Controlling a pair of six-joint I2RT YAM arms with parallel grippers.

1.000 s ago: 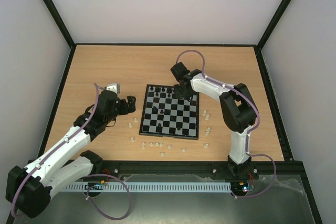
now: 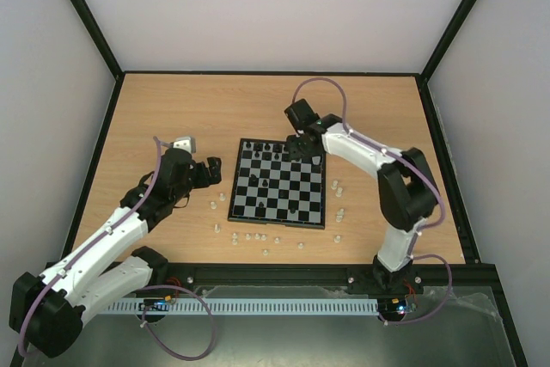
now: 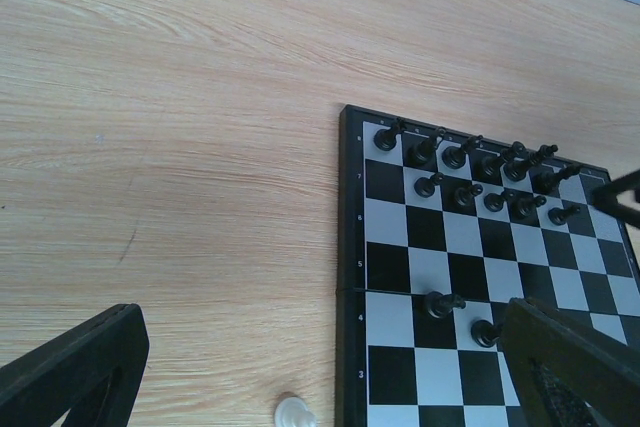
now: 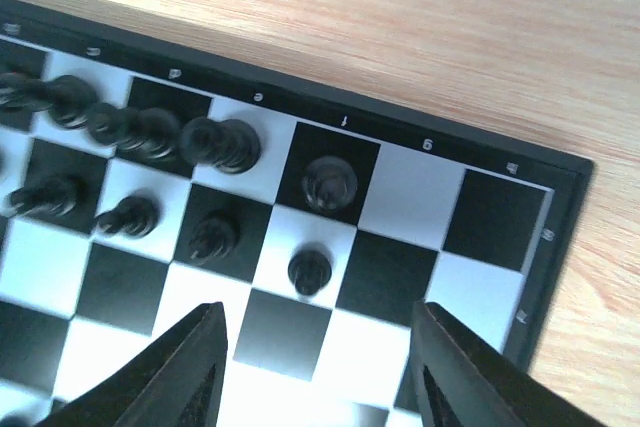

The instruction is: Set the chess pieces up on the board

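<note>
The chessboard (image 2: 277,224) lies mid-table, with black pieces upright along its far edge in two rows. In the right wrist view, a black pawn (image 4: 310,272) stands alone on a white square, and a black piece (image 4: 329,184) stands on the dark square behind it. My right gripper hovers over the far right part of the board, open and empty, its fingers (image 4: 195,362) apart. A few black pieces, such as this one (image 3: 441,304), stand mid-board. Left of the board, my left gripper is open above bare wood, holding nothing.
White pieces are scattered on the table in front of the board and to its right, including one (image 3: 295,412) near its left edge. Bare table (image 2: 180,109) lies free behind and to the left of the board.
My right arm has shifted slightly to the right over the board's far right part. The left arm and the visible pieces look unmoved.
</note>
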